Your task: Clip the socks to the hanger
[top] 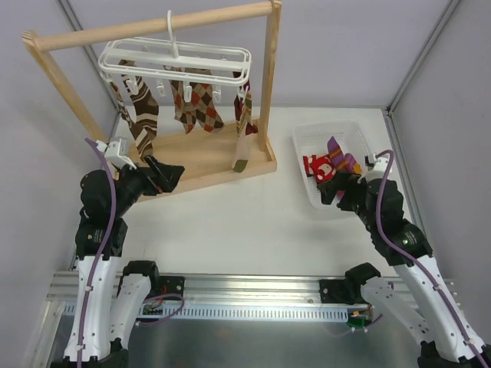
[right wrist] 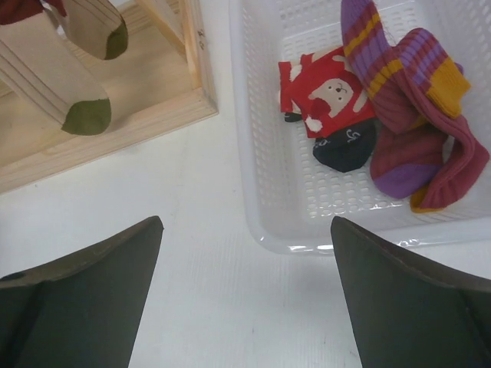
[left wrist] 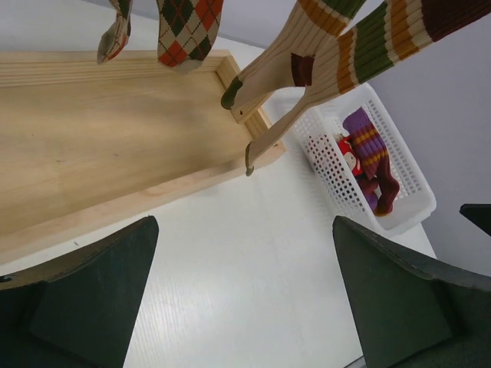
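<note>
A white plastic hanger [top: 175, 60] hangs from the wooden rack [top: 272, 77], with striped socks [top: 144, 115] at left, argyle socks [top: 201, 103] in the middle and more socks [top: 244, 123] at right. The white basket [right wrist: 253, 169] holds red Santa socks [right wrist: 330, 100] and purple-maroon striped socks [right wrist: 414, 92]. My left gripper [top: 163, 175] is open in front of the rack's left part, nothing between its fingers. My right gripper [top: 337, 184] is open above the front-left of the basket, empty.
The white table [top: 238, 230] is clear between the arms and in front of the rack. The rack's wooden base [left wrist: 115, 130] lies under the hanging socks. Grey walls enclose the sides and back.
</note>
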